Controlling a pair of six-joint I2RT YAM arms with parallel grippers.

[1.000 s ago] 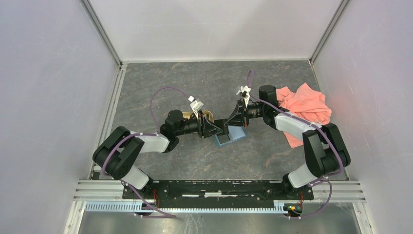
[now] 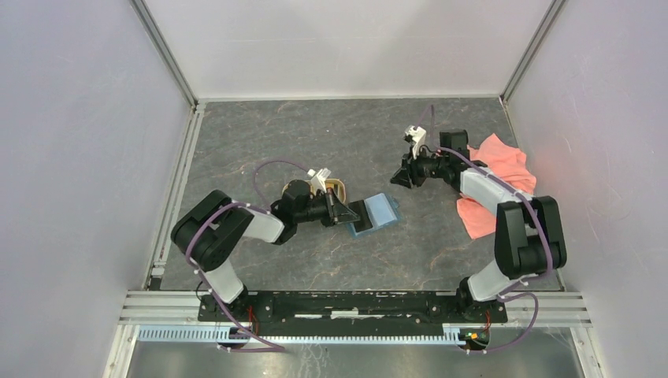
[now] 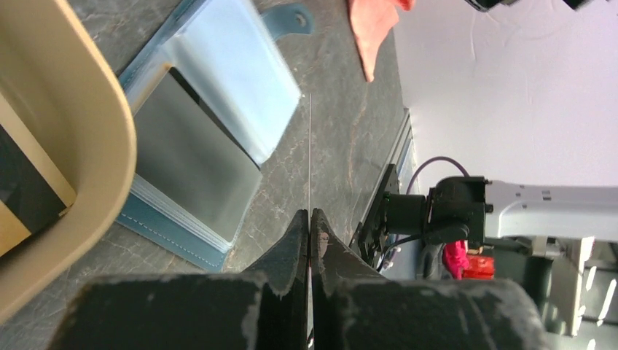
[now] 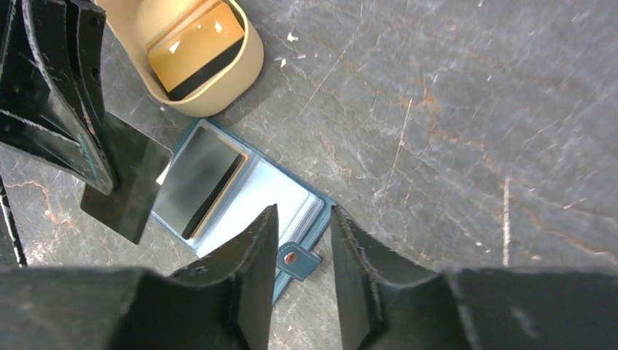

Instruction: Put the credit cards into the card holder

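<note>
A dark card is held in my left gripper, shut on it above the holder; in the left wrist view it shows edge-on as a thin line. The blue card holder [image 2: 382,209] lies open on the floor, a dark card [image 3: 189,160] in its near side and a pale flap beside it. A beige oval box [image 4: 244,69] with yellow and black cards sits left of it. My right gripper [image 2: 406,176] is up and right of the holder, fingers slightly apart with nothing between them in the right wrist view.
A crumpled pink cloth [image 2: 504,165] lies at the right edge of the grey floor, beside the right arm. The back of the floor is clear, as is the front middle. White walls enclose the sides and back.
My right gripper has moved away to the right from the card and left gripper, leaving the card in the left one, which has shifted slightly right and forward.
</note>
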